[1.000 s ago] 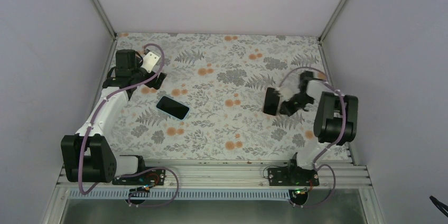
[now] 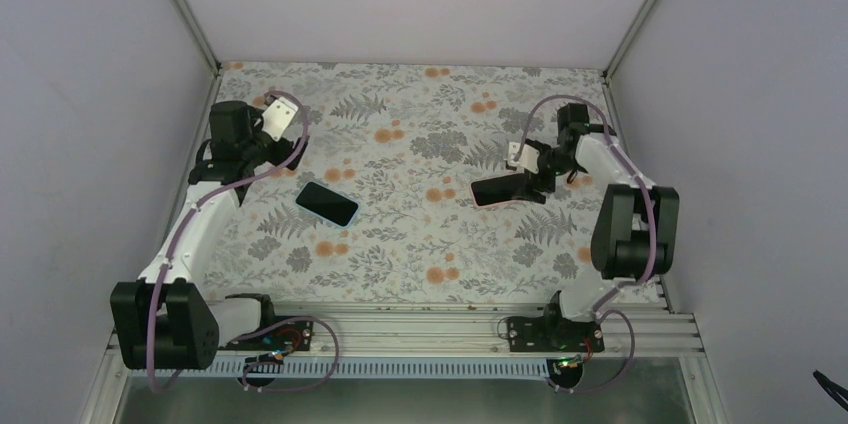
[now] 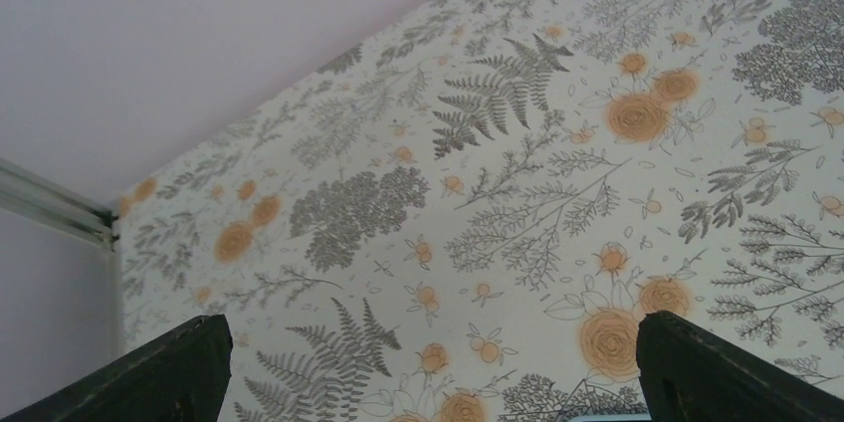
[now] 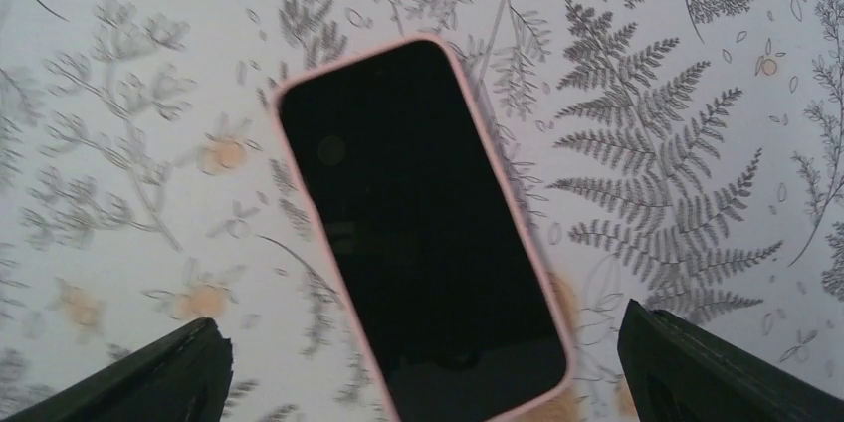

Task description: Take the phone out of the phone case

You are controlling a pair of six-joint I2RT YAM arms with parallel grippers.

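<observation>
A black-screened phone with a thin pink rim [image 4: 428, 233] lies flat, screen up, on the right side of the table. My right gripper is above it, open, its fingers [image 4: 189, 382] apart with nothing between them; from the top it covers the phone's right end. Whether the pink rim is a separate case, I cannot tell. At the left lies another dark-screened phone with a light-blue rim [image 2: 327, 204], also face up. Beyond that one, above the table's left side, my left gripper [image 2: 292, 154] hangs open and empty. Only a sliver of light-blue edge [image 3: 607, 418] enters the left wrist view.
The floral-patterned table [image 2: 400, 254] is bare between the two phones and towards the back. Pale walls [image 2: 430, 4] close it in at the back and sides. A purple cable [image 2: 232, 184] loops along each arm.
The pink-rimmed phone has turned from pointing front to back to lying sideways, and shifted slightly left. My right arm has moved over its right end; the left arm shifted only slightly.
</observation>
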